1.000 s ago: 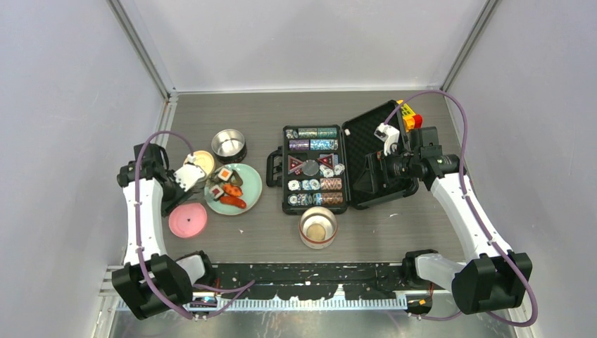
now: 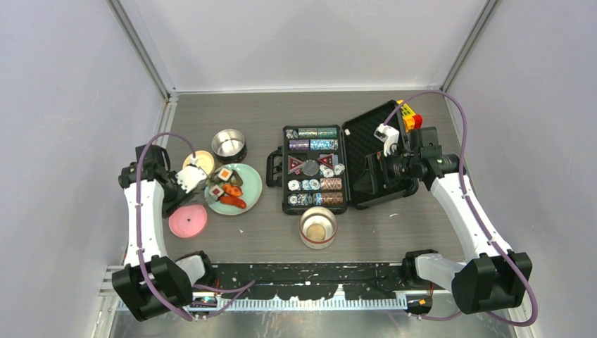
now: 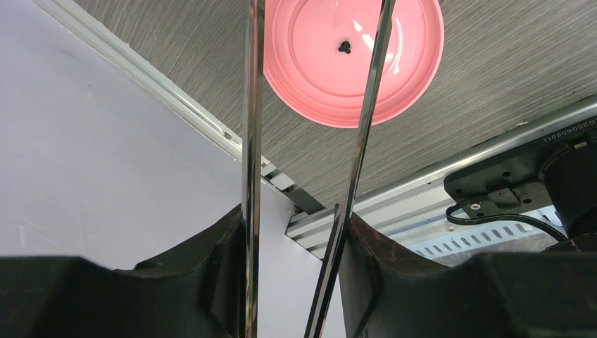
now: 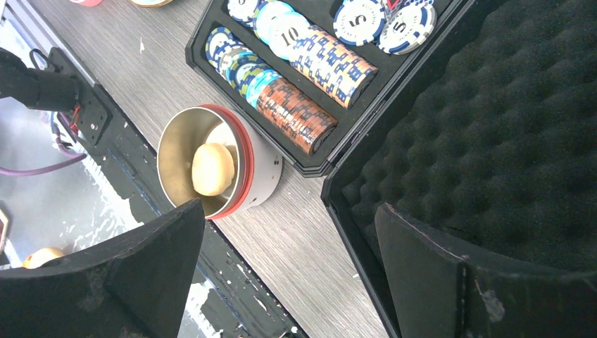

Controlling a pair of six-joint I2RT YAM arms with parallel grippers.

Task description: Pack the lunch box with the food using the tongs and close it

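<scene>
Two thin metal strips, looking like tongs [image 3: 251, 113], run up between the fingers of my left gripper. Those fingers press on the strips from outside, leaving a gap between the strips; their far ends are out of frame. A round pink lid [image 2: 188, 221], with a small dark mark at its middle, lies on the table below that hand. To the hand's right is a green plate [image 2: 250, 184] with sausages and sushi-like pieces. A metal lunch pot with a red band [image 4: 264, 165] holds one pale bun [image 4: 212, 169]. Above the case, my right gripper is open and empty.
An open black case [image 2: 274, 167] of poker chips fills the centre, its foam lid [image 2: 366, 130] to the right. A steel pot [image 2: 229, 143] and a yellow round dish [image 2: 205, 163] stand behind the plate. A yellow-red object [image 2: 410, 117] sits at the back right.
The left hand has shifted slightly. The right arm, plate, pots and lid have stayed put.
</scene>
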